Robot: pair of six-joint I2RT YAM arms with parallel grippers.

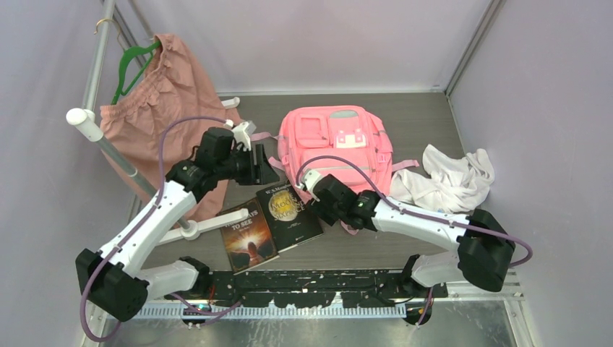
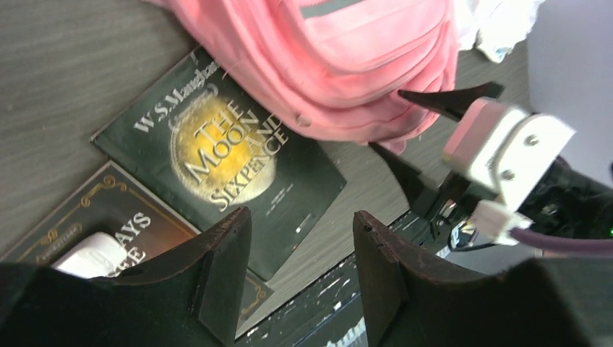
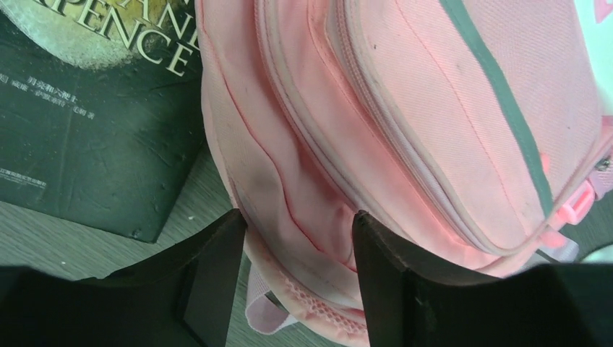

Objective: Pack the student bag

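Note:
A pink backpack [image 1: 336,137] lies on the dark floor, its lower zipped edge filling much of the right wrist view. My right gripper is open low at that edge, its fingertips around pink fabric. My left gripper is open above two books: the black "The Moon and Sixpence" [image 1: 285,217] beside the backpack and a brown book [image 1: 247,242] to its left, partly under a white rack foot. Nothing shows between the left fingers.
A rack [image 1: 90,126] with pink shorts [image 1: 163,123] on a green hanger stands at left. A crumpled white cloth [image 1: 452,184] lies right of the backpack. Walls bound the back and sides.

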